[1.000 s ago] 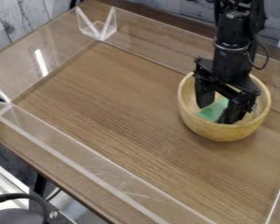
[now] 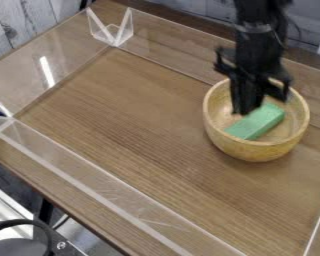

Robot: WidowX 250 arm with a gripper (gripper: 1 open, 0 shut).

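A light wooden bowl (image 2: 232,144) sits on the right side of the table with a mint-green block (image 2: 256,123) lying inside it. The black gripper (image 2: 252,92) hangs above the bowl's back part, blurred, its lower fingers over the bowl. Nothing is held by it.
The wooden table (image 2: 109,130) is mostly clear to the left of the bowl. Clear plastic panels run along the left and front. A clear V-shaped piece (image 2: 111,28) is at the back left. A black cable lies at the bottom left corner.
My gripper closed its fingers down in the wooden bowl but didn't get hold of the mint-green block. The gripper has risen up out of the bowl, leaving the green block in view inside it.
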